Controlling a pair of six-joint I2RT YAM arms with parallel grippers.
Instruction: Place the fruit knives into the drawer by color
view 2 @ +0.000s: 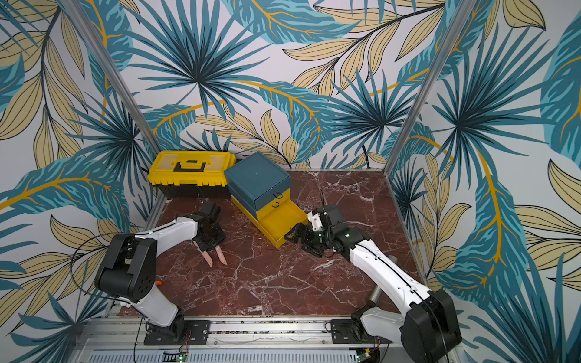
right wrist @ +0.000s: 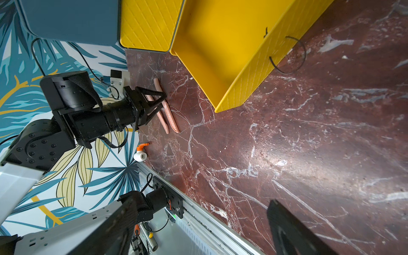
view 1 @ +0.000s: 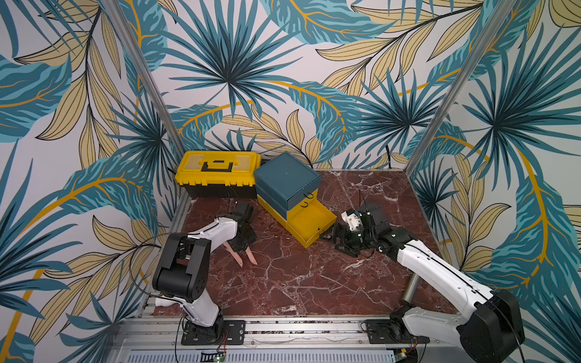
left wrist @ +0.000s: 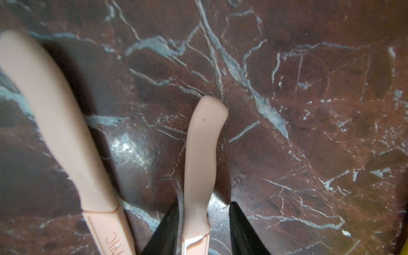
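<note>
Two pink fruit knives lie on the marbled table under my left gripper (view 1: 245, 245). In the left wrist view, one pink knife (left wrist: 203, 161) runs down between my two fingers, near where its handle ends. The other pink knife (left wrist: 63, 123) lies to the left, outside the fingers. My left fingers are part open, with a gap on each side of the knife. The pulled-out yellow drawer (right wrist: 212, 46) sits under the blue-topped unit (view 1: 285, 178) and looks empty where seen. My right gripper (view 1: 345, 239) stands open in front of the drawer, holding nothing.
A yellow toolbox (view 1: 218, 169) stands at the back left, beside the drawer unit. A dark wire loop (right wrist: 297, 59) hangs from the drawer front. The table's front middle (view 1: 302, 281) is clear.
</note>
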